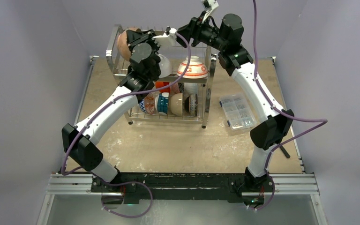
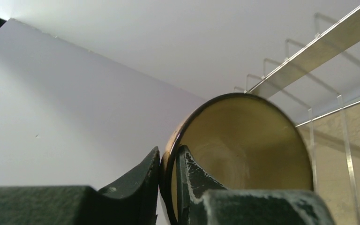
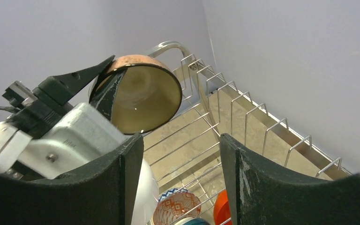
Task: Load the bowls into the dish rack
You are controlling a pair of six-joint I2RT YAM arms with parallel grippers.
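A tan-brown bowl (image 1: pixel 123 46) is held on its side at the upper left of the metal dish rack (image 1: pixel 143 76). In the left wrist view, one finger lies inside the bowl (image 2: pixel 243 140) and the other outside, so my left gripper is shut on its rim. The right wrist view shows this bowl (image 3: pixel 145 93) over the rack's top tier, its mouth facing the camera; whether it touches the wires I cannot tell. My right gripper stands open at the rack's upper right, its fingers apart and empty.
On the top tier, a white bowl (image 1: pixel 165 67) and a white-and-orange bowl (image 1: pixel 192 69) rest upside down. Several bowls fill the lower tier, among them a teal one (image 1: pixel 162 105). A clear compartment box (image 1: pixel 238 111) lies right of the rack. The front tabletop is clear.
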